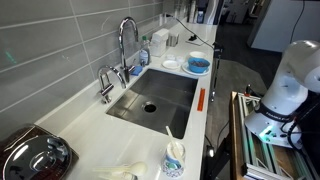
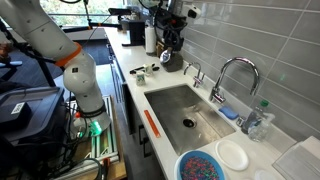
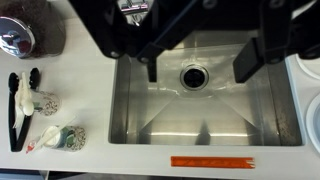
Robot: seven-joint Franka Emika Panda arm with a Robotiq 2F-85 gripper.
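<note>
My gripper hangs over the steel sink [image 3: 145,110], its two dark fingers [image 3: 245,66] apart and nothing between them. The drain [image 3: 194,77] shows through the gap. In exterior view 2 the gripper [image 2: 170,42] is high up at the top, well above the counter. Exterior view 1 shows only the white arm [image 1: 278,110] at the right, without the gripper. An orange-red strip [image 3: 212,162] lies along the sink's front edge. Left of the sink stand two speckled cups, one of them a cup [image 3: 70,138] with a utensil in it.
Two faucets, including the tall faucet [image 1: 128,40], rise behind the sink. A blue bowl [image 2: 200,167] and a white plate [image 2: 231,153] stand beyond the sink's far end. A dark lidded pot [image 1: 38,157] sits at the near end. Bottles [image 1: 144,55] stand by the wall.
</note>
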